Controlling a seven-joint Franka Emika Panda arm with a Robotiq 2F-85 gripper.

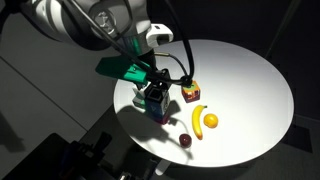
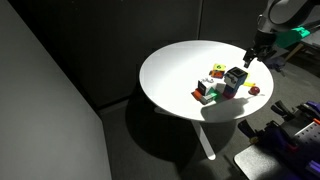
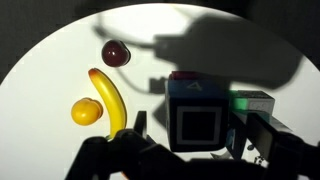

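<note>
A dark block with a black square on its top stands upright on the table, seemingly stacked on a reddish block that shows at its base. In exterior view 1 this stack is directly below my gripper, partly covered by it. The gripper is open, its dark fingers on either side of the dark block in the wrist view. Whether they touch it cannot be seen. Beside the stack lies a green and grey block, partly hidden by a finger.
A yellow banana, an orange and a dark red round fruit lie near the stack. A colourful cube sits behind. The far part of the round white table is bare.
</note>
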